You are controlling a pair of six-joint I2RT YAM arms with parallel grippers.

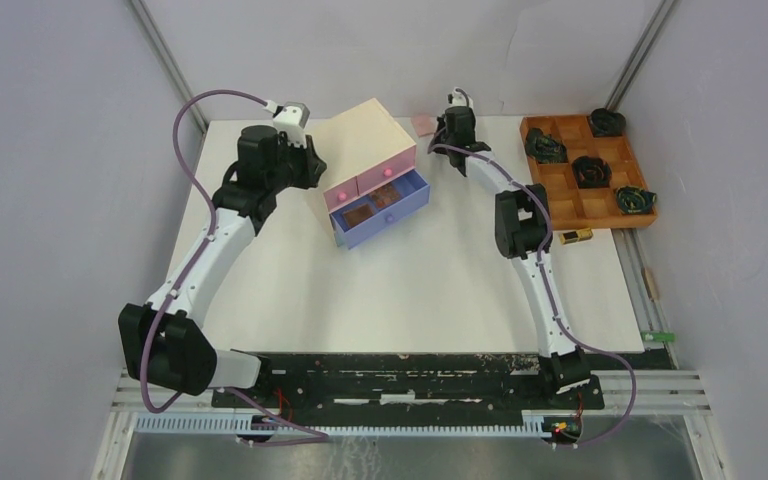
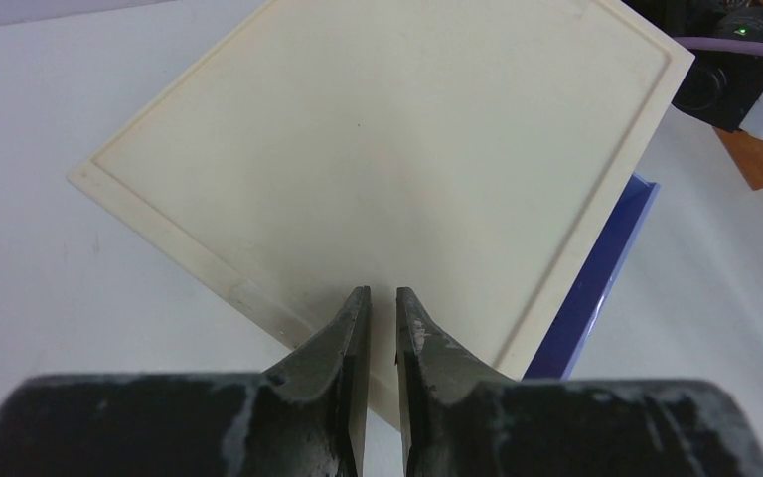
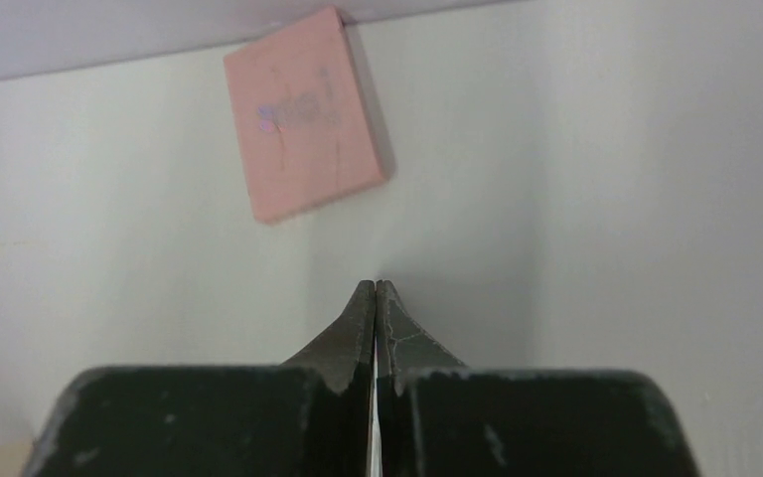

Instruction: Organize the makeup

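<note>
A cream-topped box (image 1: pixel 360 140) stands angled at the back middle, with pink drawers (image 1: pixel 385 170) and an open blue drawer (image 1: pixel 380 215) holding brown items. My left gripper is at the box's left corner, fingers slightly apart over its top edge; what lies between them is hard to see. A pink square piece (image 3: pixel 303 119) lies on the table by the back wall, right of the box. Just in front of it my right gripper is shut with nothing between its fingers.
A wooden compartment tray (image 1: pixel 580 200) with dark objects stands at the back right, a small yellow item (image 1: pixel 576 236) just below it. The table's front and middle are clear.
</note>
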